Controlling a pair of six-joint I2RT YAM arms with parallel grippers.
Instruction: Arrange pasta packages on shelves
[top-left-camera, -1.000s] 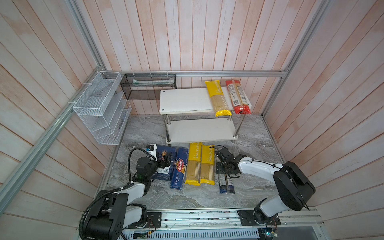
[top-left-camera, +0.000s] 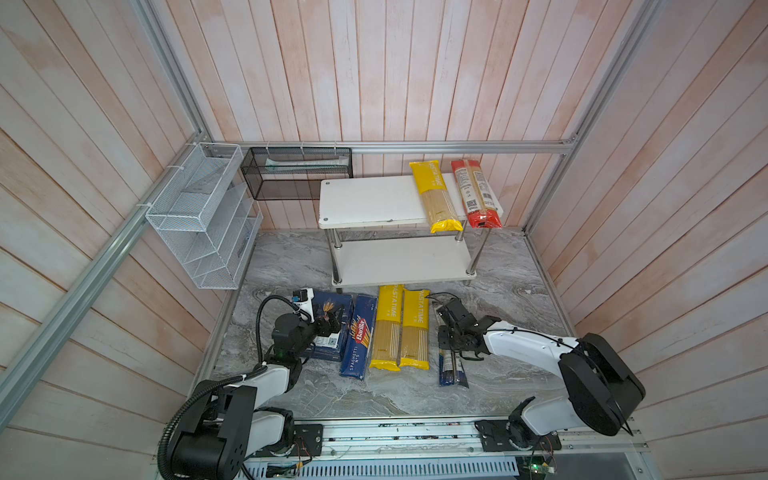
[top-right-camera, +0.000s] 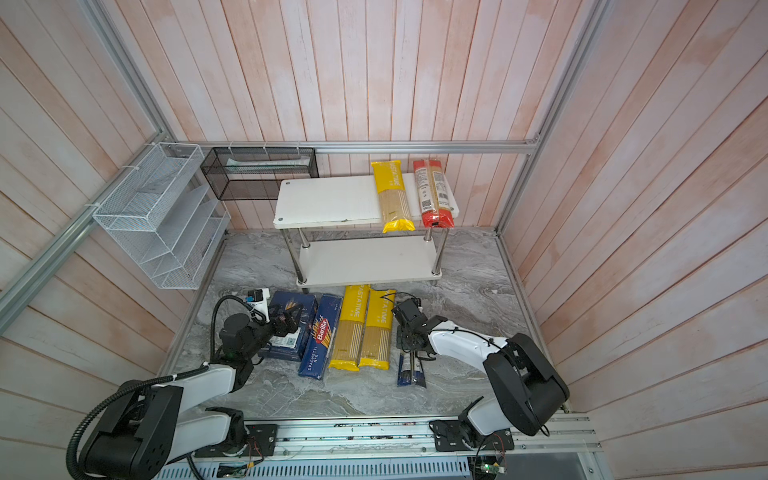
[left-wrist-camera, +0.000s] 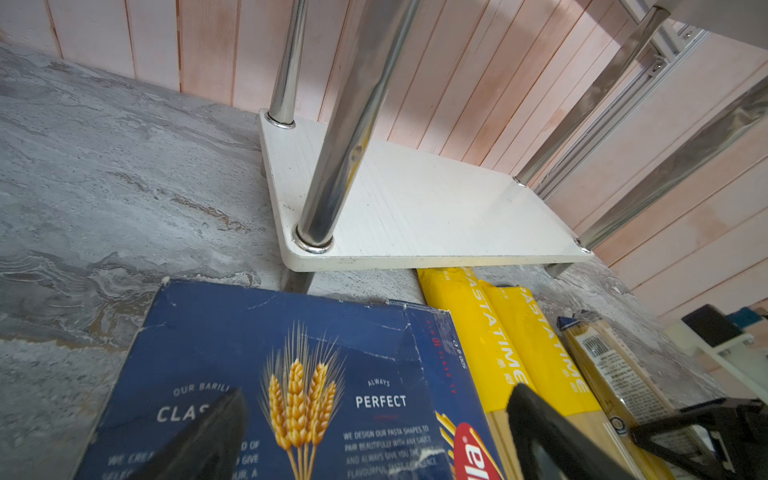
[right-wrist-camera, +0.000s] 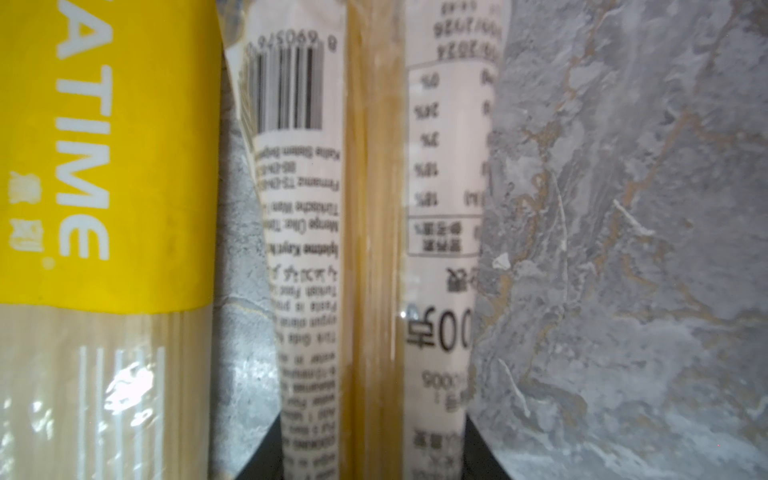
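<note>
On the white two-tier shelf, the top board (top-left-camera: 368, 200) holds a yellow package (top-left-camera: 436, 196) and a red one (top-left-camera: 477, 194); the lower board (top-left-camera: 400, 260) is empty. Below lie a blue Barilla box (left-wrist-camera: 208, 344), a Barilla spaghetti pack (top-left-camera: 357, 336), two yellow Pastatime packs (top-left-camera: 387, 326) and a dark-ended spaghetti pack (top-right-camera: 411, 372). My left gripper hovers over the box; its fingers' state is unclear. My right gripper is over the dark-ended pack, fingertips at either side of it at the frame's bottom; whether they grip is unclear.
White wire baskets (top-left-camera: 200, 224) hang on the left wall, a black wire basket (top-left-camera: 296, 188) on the back rail. Bare marble (top-left-camera: 512, 280) lies right of the shelf. The shelf's steel posts bound the lower board.
The right arm has shifted slightly rightward and toward the front, over the dark-ended pack. The left arm and packages on the shelf look unchanged.
</note>
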